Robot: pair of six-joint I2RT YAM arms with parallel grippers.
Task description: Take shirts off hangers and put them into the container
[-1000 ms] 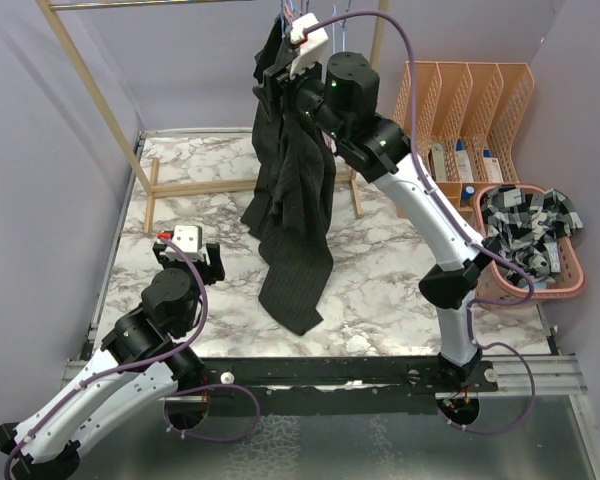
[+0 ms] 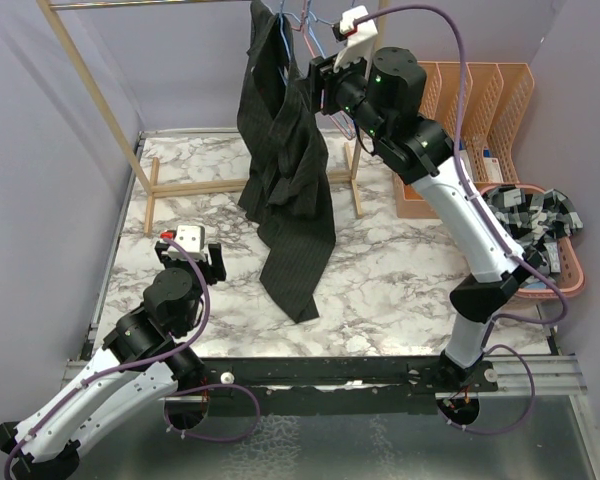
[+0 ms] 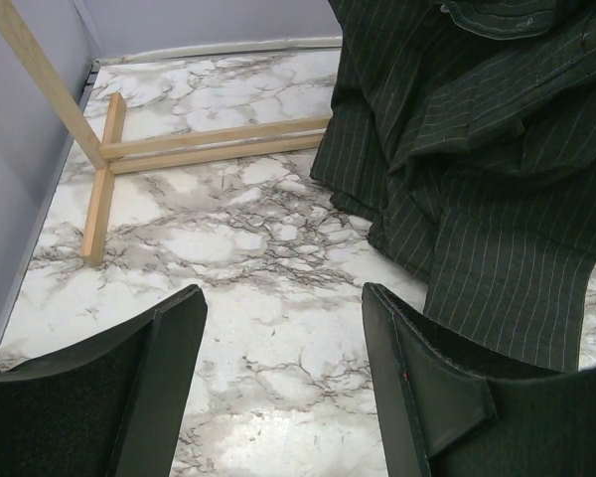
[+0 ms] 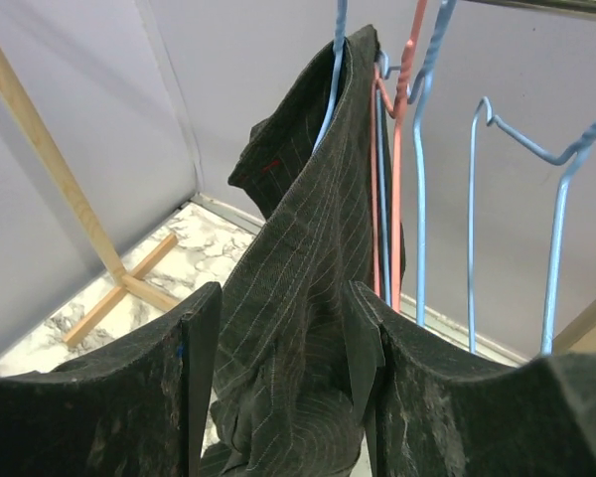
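Note:
A dark pinstriped shirt [image 2: 285,170] hangs from the rack on a light blue hanger [image 4: 331,89], its lower part spreading toward the marble table. My right gripper [image 2: 328,85] is up beside the hangers at the shirt's upper right, fingers apart; in the right wrist view the cloth lies beyond the fingertips, and whether any is between them is unclear. My left gripper [image 2: 194,262] is low at the left, open and empty, with the shirt beyond it to the right in the left wrist view.
Blue and red empty hangers [image 4: 421,199] hang right of the shirt. The wooden rack [image 2: 95,95] stands over the table. An orange divided organizer [image 2: 500,110] and a basket with checked cloth [image 2: 530,230] are at the right. The table's front middle is clear.
My right gripper has moved rightward, away from the shirt's middle. The shirt's upper part has shifted and swung. The left arm has not moved.

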